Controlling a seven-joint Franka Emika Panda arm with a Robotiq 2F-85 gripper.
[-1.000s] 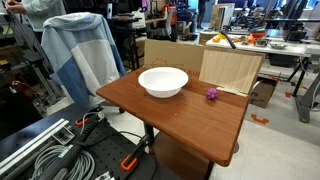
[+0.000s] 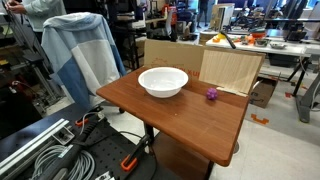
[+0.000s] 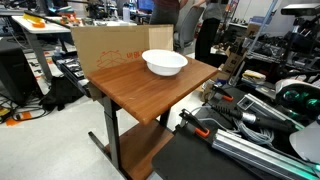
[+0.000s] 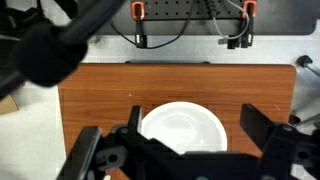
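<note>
A white bowl (image 2: 163, 81) rests on the brown wooden table (image 2: 190, 118), towards its back left in exterior view 1. To its right a small purple object (image 2: 212, 94) lies on the tabletop; it does not show in exterior view 2. From above, in the wrist view, the bowl (image 4: 184, 127) appears between the dark fingers of my gripper, which stands open high over the table. Nothing is held. The gripper cannot be made out in either exterior view.
Cardboard panels (image 2: 186, 58) stand along the table's back edge. The front half of the tabletop (image 3: 160, 95) is bare. A black base with a metal rail and cables (image 3: 250, 150) adjoins the table's near side.
</note>
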